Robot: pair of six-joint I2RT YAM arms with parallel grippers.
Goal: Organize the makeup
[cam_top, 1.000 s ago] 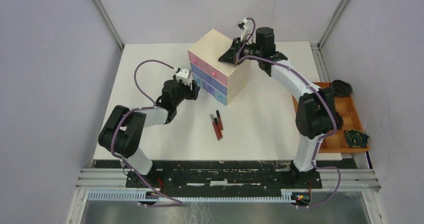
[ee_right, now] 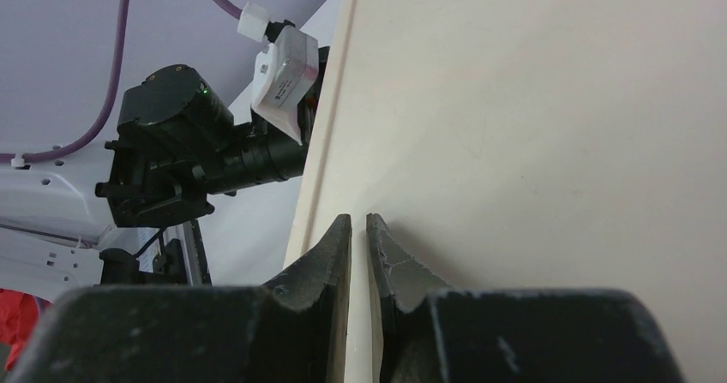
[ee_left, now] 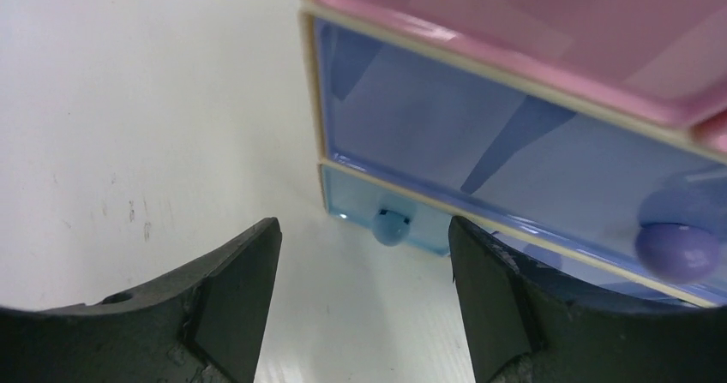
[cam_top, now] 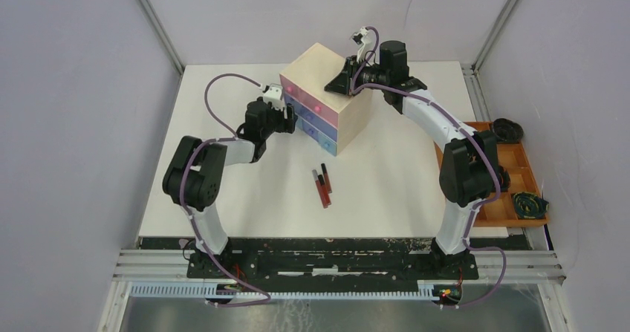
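A cream cabinet [cam_top: 319, 63] stands at the back, its pink top drawer [cam_top: 308, 102], blue middle drawer [cam_top: 322, 122] and small lower drawers [cam_top: 327, 143] all flush. In the left wrist view, a pale-blue knob [ee_left: 391, 228] on a lower drawer shows between the spread fingers of my left gripper, which is open, empty and just in front of it. My right gripper rests over the cabinet's top panel [ee_right: 514, 100], its fingers a narrow gap apart with nothing between. Several slim red tubes with dark or grey ends [cam_top: 322, 189] lie on the table.
At the right edge stands an orange compartment tray [cam_top: 512, 215] holding dark coiled items, partly behind my right arm. White table surface [cam_top: 386, 191] is clear right of the tubes. A purple knob [ee_left: 677, 253] juts out close to the left gripper's right finger.
My left gripper has moved toward the back, up along the cabinet's front, its arm swinging inward. The right arm, the cabinet and the tubes look unmoved.
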